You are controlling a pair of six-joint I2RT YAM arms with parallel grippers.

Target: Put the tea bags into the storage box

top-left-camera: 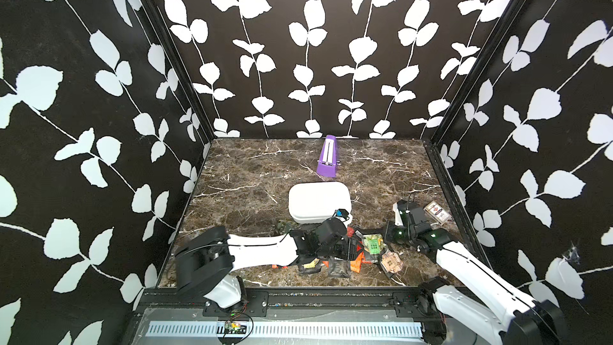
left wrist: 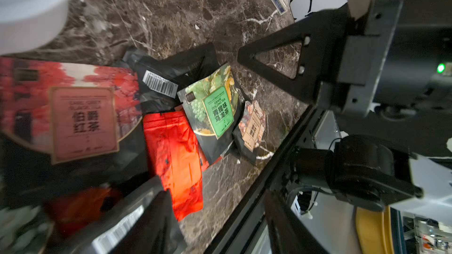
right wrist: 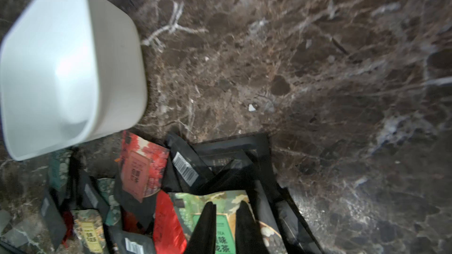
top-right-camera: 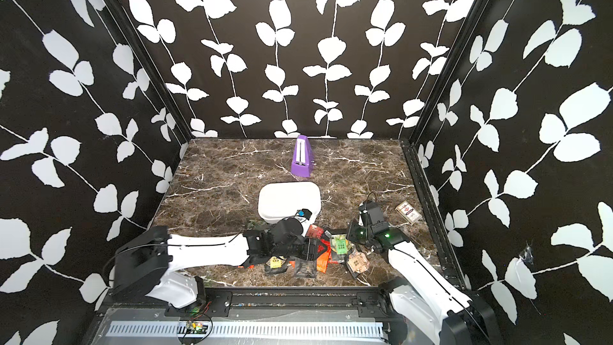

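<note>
A white storage box (top-left-camera: 318,199) sits mid-table, with a pile of tea bags in front of it, among them a red one (right wrist: 141,164), a green grape oolong one (left wrist: 216,103), an orange one (left wrist: 174,164) and a pink-labelled one (left wrist: 252,127). My left gripper hangs low over the middle of the pile, its fingers apart with nothing clearly between them. My right gripper is just right of and above the pile, its fingertips close together over the green bag; whether they grip anything is unclear.
A purple object (top-left-camera: 327,159) stands at the back centre. A small card pack (top-right-camera: 408,211) lies at the right edge. The back and sides of the table are mostly clear, with a frame rail along the front.
</note>
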